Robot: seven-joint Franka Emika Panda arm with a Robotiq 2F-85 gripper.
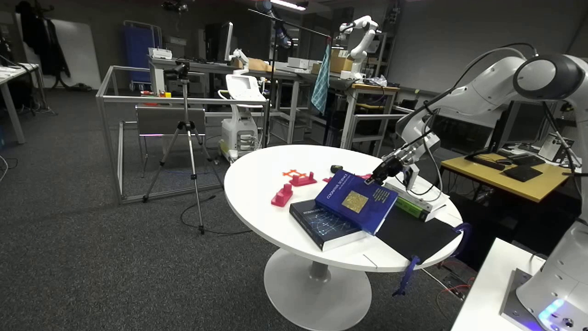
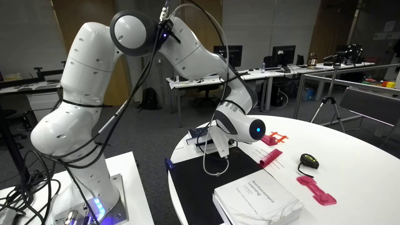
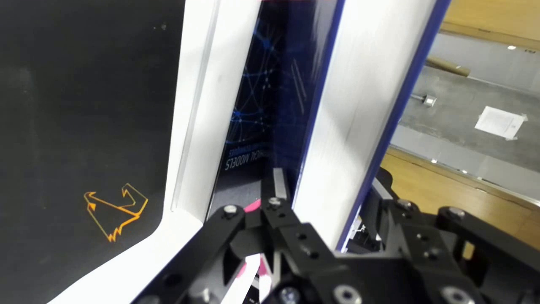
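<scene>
A thick blue book [image 1: 354, 199], lettered Cognitive Science, tilts with its right side lifted and its left lower part against a dark book [image 1: 325, 223] lying flat beneath. My gripper [image 1: 380, 175] is shut on the raised edge of the blue book. In the wrist view, one finger of the gripper lies on each side of the blue book's pages [image 3: 349, 116]. The dark book's white page edges [image 3: 212, 111] show below, with a wedge of space between the two covers. From exterior view 2 the arm's wrist hides the gripper's fingers and most of the blue book.
A white Reinforcement Learning book [image 2: 258, 198] lies on top of a green book [image 1: 410, 207] beside the black mat [image 2: 195, 187]. Pink printed parts [image 2: 317, 190], an orange piece [image 2: 279, 136] and a tape measure [image 2: 309, 160] are spread over the white round table [image 1: 259, 165].
</scene>
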